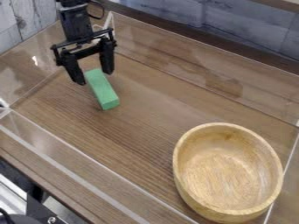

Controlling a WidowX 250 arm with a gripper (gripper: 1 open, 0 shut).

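Note:
My gripper [91, 67] hangs over the upper left of the wooden table, its two dark fingers apart, open. A green rectangular block [103, 91] lies on the table just below it, its upper end between or under the fingers; whether they touch it I cannot tell.
A large pale wooden bowl [226, 168] sits at the lower right. The middle and upper right of the table [187, 70] are clear. The table's edges show at the left and along the top right.

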